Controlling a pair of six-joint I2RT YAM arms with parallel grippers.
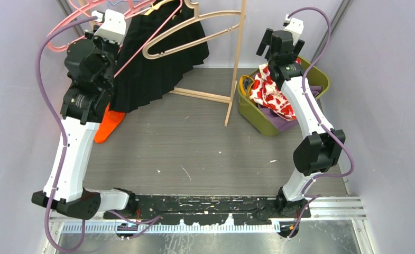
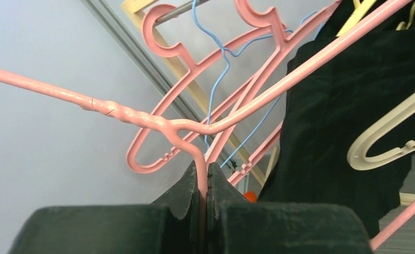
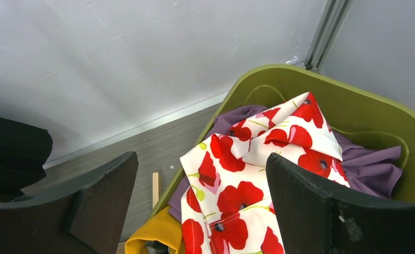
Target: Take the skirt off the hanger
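In the left wrist view my left gripper is shut on a pink hanger (image 2: 295, 76), whose hook runs down between the fingertips. The hanger's arms spread across that view, and no cloth shows on their visible part. Behind it hangs the black skirt (image 2: 342, 121), its top near a yellow hanger (image 2: 357, 17). Seen from above, the pleated skirt (image 1: 152, 69) drapes at the back left, partly covered by the left arm. My right gripper stands open over the basket, nothing between its fingers.
An olive basket (image 1: 260, 120) at right holds red-and-white floral cloth (image 3: 237, 198) and purple cloth. A beige hanger hangs near the wooden rack post (image 1: 238, 53). Other pink hangers (image 2: 165, 106) hang on the rail. Orange cloth (image 1: 109, 126) lies at left; the middle floor is clear.
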